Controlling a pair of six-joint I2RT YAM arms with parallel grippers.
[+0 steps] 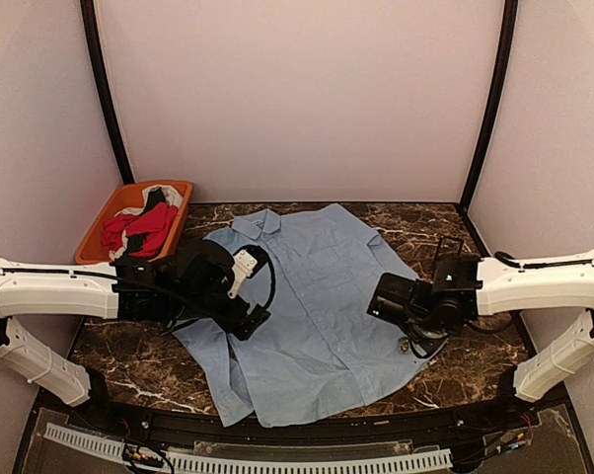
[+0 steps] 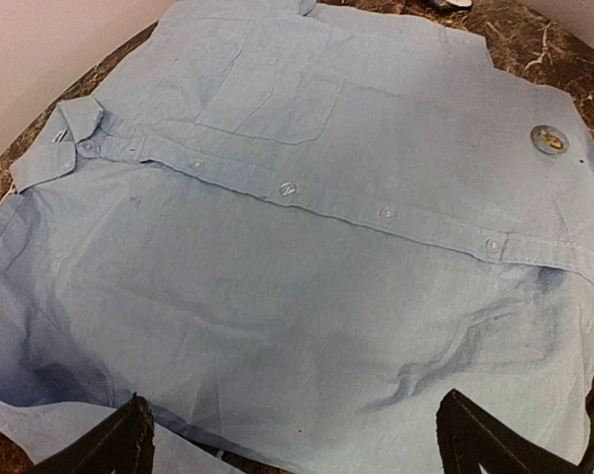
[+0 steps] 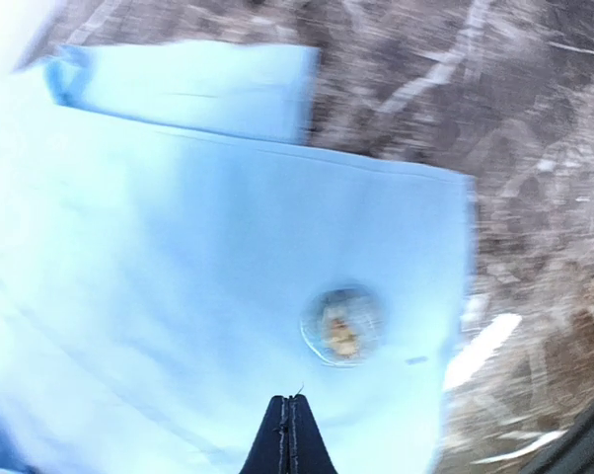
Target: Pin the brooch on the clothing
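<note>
A light blue button shirt [image 1: 317,296] lies spread on the marble table. A small clear disc with a gold piece, the brooch, rests on the shirt near its right edge; it shows also as the brooch [image 2: 550,140] in the left wrist view. My right gripper is shut, nothing visible between its fingers, over the shirt just beside the brooch; that view is blurred. My left gripper is open above the shirt's left side, with nothing between its fingers.
An orange bin [image 1: 98,232] with red, white and dark cloth stands at the back left. A black frame [image 1: 450,242] stands on the right, partly behind the right arm. Bare marble table [image 1: 119,365] borders the shirt; walls enclose the back and sides.
</note>
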